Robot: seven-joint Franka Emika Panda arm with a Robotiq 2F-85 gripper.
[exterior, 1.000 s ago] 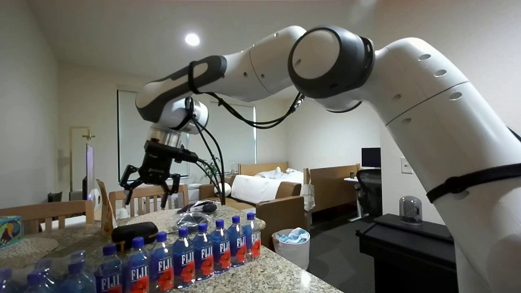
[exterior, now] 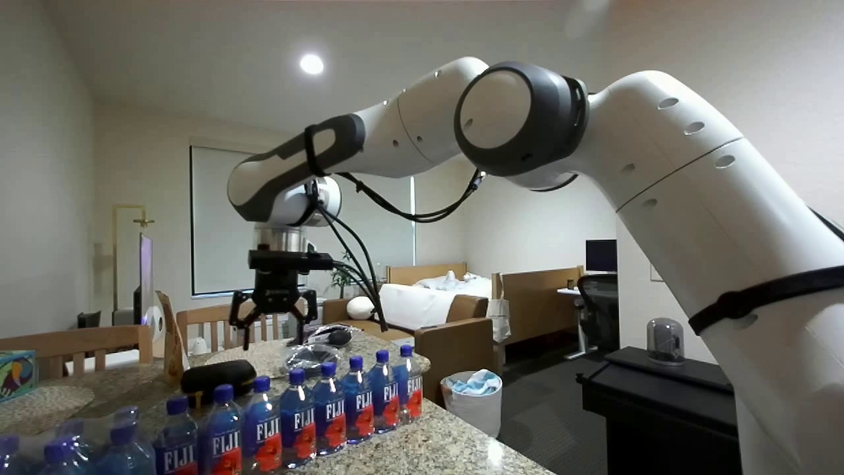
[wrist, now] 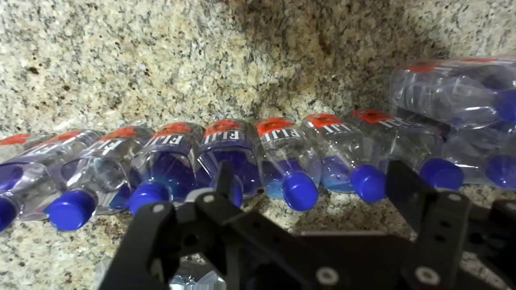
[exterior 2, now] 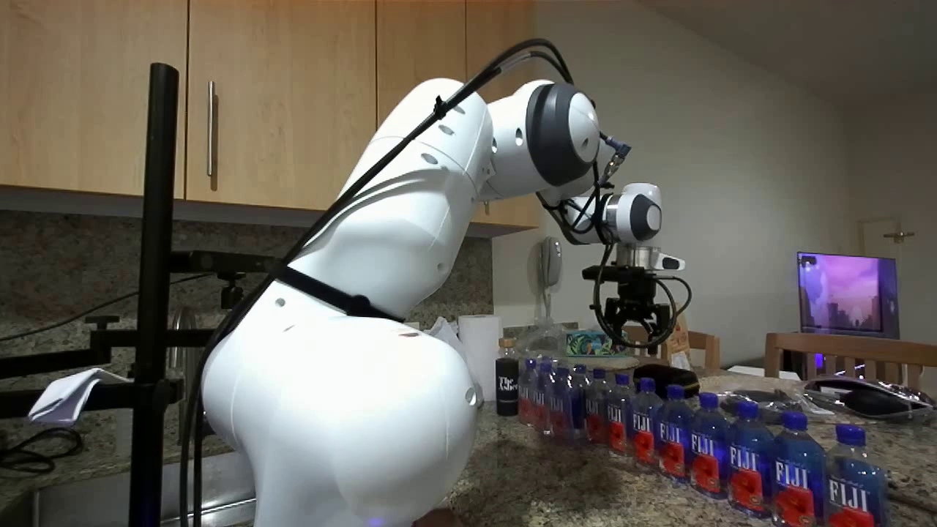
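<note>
My gripper [exterior: 274, 331] hangs in the air above the counter, pointing straight down and open, with nothing held. In the wrist view its two dark fingertips [wrist: 223, 179] stand wide apart over the caps of a row of bottles. The row is made of several clear water bottles [exterior: 297, 415] with blue caps and red-flowered FIJI labels, standing upright side by side along the counter [exterior: 467, 447]. From the other side, the same row of bottles [exterior 2: 674, 430] runs below my gripper [exterior 2: 643, 338], which is clear above it.
A black case [exterior: 218, 376] lies behind the bottles, near plastic-wrapped items [exterior: 312, 356]. More bottles [wrist: 459, 89] cluster at one end of the row. A black bottle [exterior 2: 507, 378] and a paper roll [exterior 2: 479, 351] stand near that end. Bare counter [wrist: 169, 53] lies in front of the labels.
My gripper has turned from a tilt to pointing straight down. It has shifted right and slightly lower in exterior view 1. The bottles have not moved.
</note>
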